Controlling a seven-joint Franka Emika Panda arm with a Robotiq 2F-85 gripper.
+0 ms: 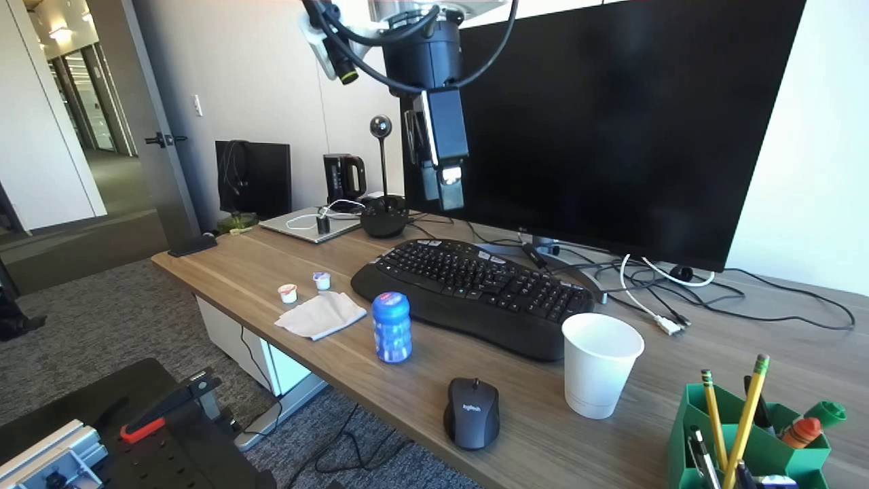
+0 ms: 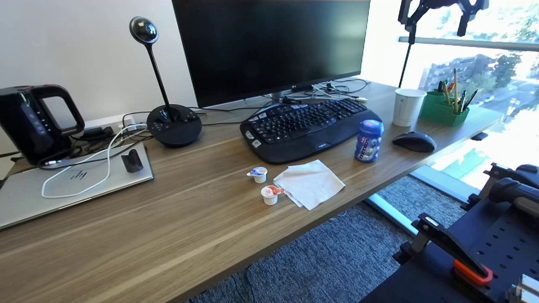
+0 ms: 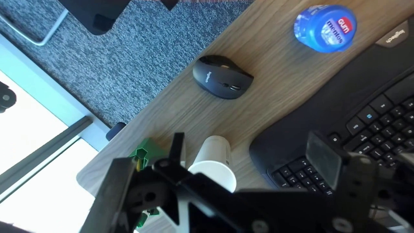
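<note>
High over the desk, my gripper [image 1: 441, 189] hangs in front of the monitor. In exterior view 2 its fingers [image 2: 462, 26] stand well apart at the top right, with nothing between them. The wrist view looks down past the open fingers onto a white paper cup [image 3: 214, 155], a dark Logitech mouse [image 3: 222, 77] and a blue Mentos gum bottle [image 3: 328, 29]. All three stand clear of the gripper. A folded pale cloth [image 2: 309, 182] lies left of the bottle, beside two small creamer cups, one red-lidded [image 2: 270, 194] and one blue-lidded [image 2: 259, 174].
A black keyboard [image 1: 481, 293] lies before the large monitor [image 1: 603, 122]. The green pen holder [image 1: 692, 424], with pencils upright, stands near the cup. At the far end are a kettle [image 2: 35, 121], a laptop [image 2: 76, 176] and a stalked webcam [image 2: 174, 126]. Cables run behind the keyboard.
</note>
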